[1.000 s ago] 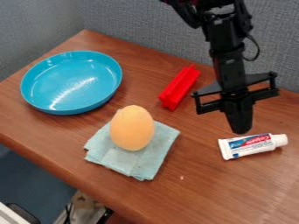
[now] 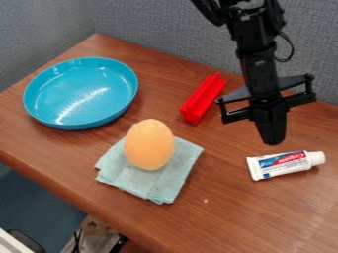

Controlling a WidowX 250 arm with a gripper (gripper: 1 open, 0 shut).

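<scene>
My black gripper (image 2: 271, 121) points down over the right side of the wooden table, just above and behind a white toothpaste tube (image 2: 284, 164); whether its fingers are apart cannot be made out. An orange egg-shaped object (image 2: 149, 144) rests on a folded pale green cloth (image 2: 166, 185) at the centre-left. A red bar-shaped object (image 2: 204, 97) lies behind, left of the gripper.
A blue plate (image 2: 79, 91) sits at the back left. Grey partitions (image 2: 132, 25) border the table's back and left. The front part of the table (image 2: 211, 222) is bare; its left edge drops to the floor.
</scene>
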